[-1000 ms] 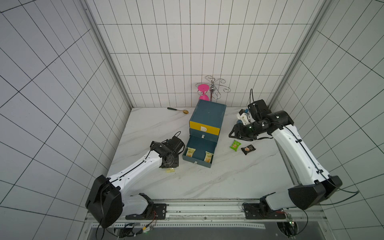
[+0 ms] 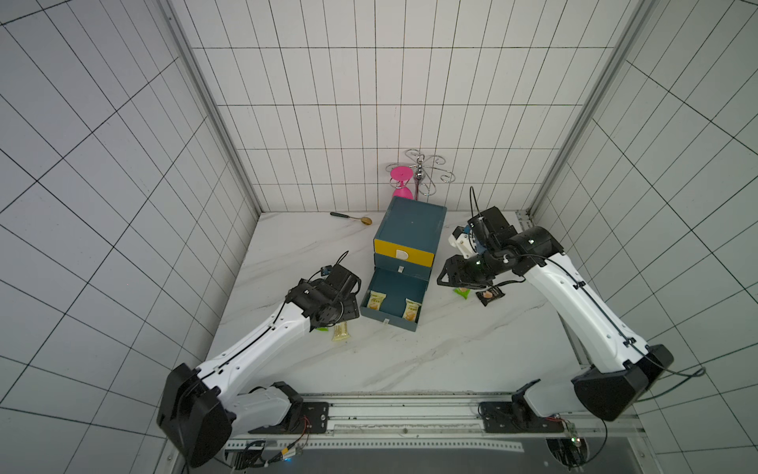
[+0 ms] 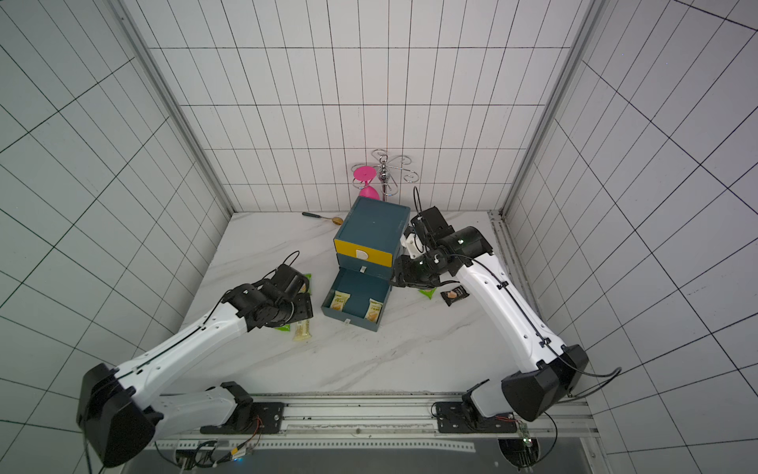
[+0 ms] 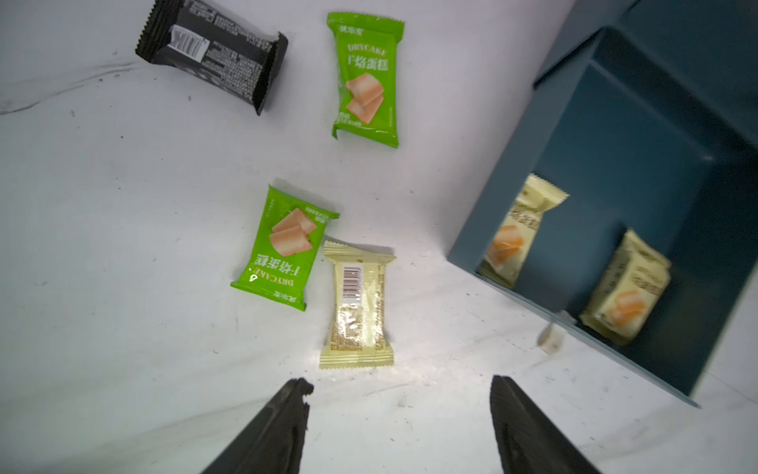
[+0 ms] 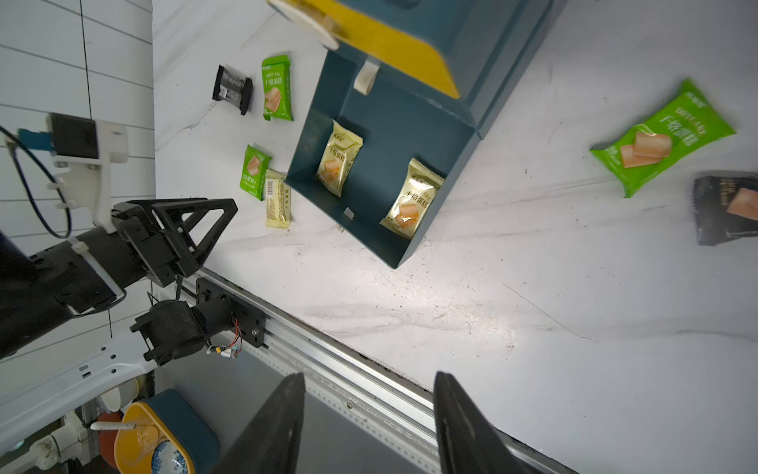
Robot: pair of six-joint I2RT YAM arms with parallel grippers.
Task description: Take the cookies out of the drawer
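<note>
Two gold cookie packets lie in the pulled-out lower drawer [image 5: 377, 166]: one packet [image 5: 339, 158] along its left side, the other packet [image 5: 413, 199] at the front right. On the table left of the drawer lies a third gold packet [image 4: 358, 304]. My left gripper is open above the table beside that packet, nothing between its fingers. Open and empty, my right gripper hangs above the table just right of the drawer box, as the top left view shows.
Left of the drawer lie two green packets, one [image 4: 367, 79] farther back and one [image 4: 285, 247] nearer, plus a black packet [image 4: 213, 51]. Another green packet [image 5: 665, 138] and black packet [image 5: 728, 207] lie to the right. The front table is clear.
My right gripper has moved left toward the drawer box and slightly down in the view. The left arm has shifted a little left, uncovering more of the gold packet on the table.
</note>
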